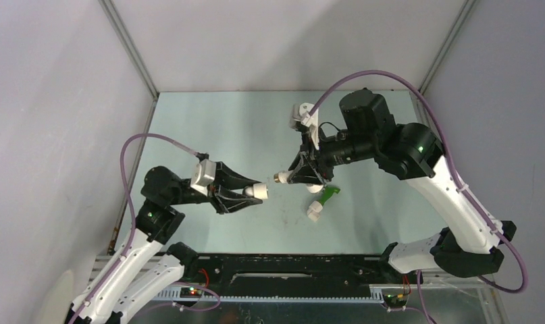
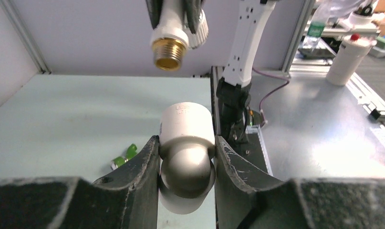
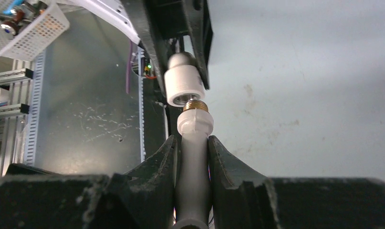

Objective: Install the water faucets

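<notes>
A white cap-like fitting (image 1: 260,191) is clasped between the fingertips of my left gripper (image 1: 258,192), above the left-centre of the board. Facing it from the right, my right gripper (image 1: 292,175) is closed around a white faucet (image 3: 195,157). The faucet's brass threaded end (image 2: 169,53) points toward the fitting, and a small gap separates them in the top view. From the right wrist, the thread lines up just below the fitting's mouth (image 3: 184,90). Below the right gripper, a green-handled white faucet (image 1: 314,210) lies on the board.
The pale board (image 1: 209,115) is mostly bare. Along its front edge runs a black strip (image 1: 290,273). A white basket (image 3: 37,38) with metal parts and a white bottle (image 2: 348,59) stand off the board.
</notes>
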